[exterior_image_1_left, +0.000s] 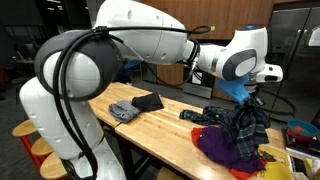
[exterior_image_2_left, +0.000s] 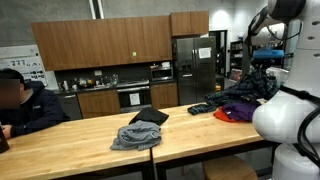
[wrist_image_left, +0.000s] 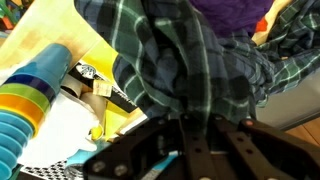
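A dark plaid cloth (exterior_image_1_left: 246, 124) hangs bunched below my gripper (exterior_image_1_left: 247, 98), which is shut on it. In the wrist view, the gathered plaid cloth (wrist_image_left: 185, 50) rises between the dark fingers and spreads outward, covering much of the middle. Its lower part rests over or against a purple cloth (exterior_image_1_left: 218, 147) on the table. Red fabric (exterior_image_1_left: 196, 134) shows beside the purple one. Another stretch of plaid fabric (exterior_image_1_left: 204, 115) lies to the left; whether it belongs to the held cloth, I cannot tell. The fingertips are partly hidden by fabric.
Near the cloth are a yellow item (exterior_image_1_left: 275, 170), a striped cup (wrist_image_left: 28, 98) and blue cups (wrist_image_left: 10, 140). A grey cloth (exterior_image_2_left: 140, 135) and a black item (exterior_image_1_left: 148, 102) lie further along the table (exterior_image_1_left: 165, 135). Bare tabletop lies between. A person sits at the far end.
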